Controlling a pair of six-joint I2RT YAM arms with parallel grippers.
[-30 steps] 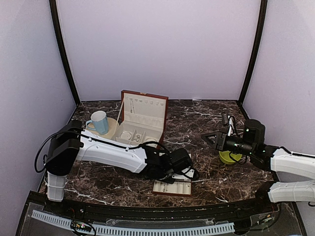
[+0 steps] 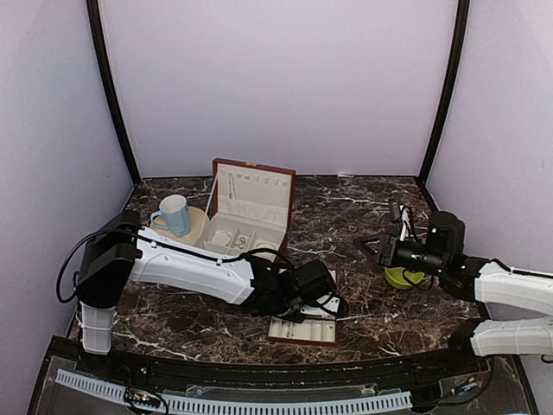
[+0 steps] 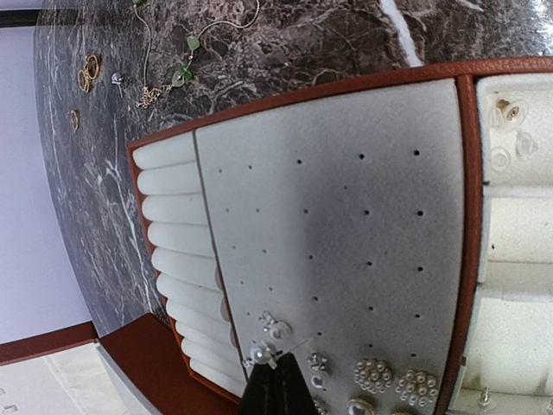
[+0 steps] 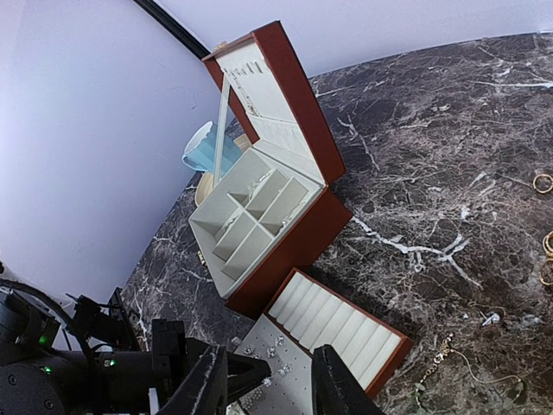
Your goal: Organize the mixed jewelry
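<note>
My left gripper is shut over the grey earring board [image 3: 363, 181] of the jewelry tray. A pearl earring [image 3: 262, 353] sits right at its fingertips; whether they pinch it cannot be made out. Beside it on the board are another pearl earring [image 3: 279, 330] and pearl-cluster earrings [image 3: 373, 375]. White ring rolls [image 3: 181, 233] line one side of the tray, empty. High on the right, my right gripper stands open with nothing between its fingers. In the top view the left arm hides much of the tray [image 2: 302, 331].
An open jewelry box [image 2: 252, 197] stands behind the tray, a blue mug [image 2: 174, 215] to its left. Below the right arm is a green bowl [image 2: 403, 277]. Gold rings [image 3: 89, 69] and a green-stoned necklace [image 3: 192, 43] lie loose on the marbled table.
The right gripper has shifted very slightly. My left arm has barely moved over the tray, and the box and mug have stayed put.
</note>
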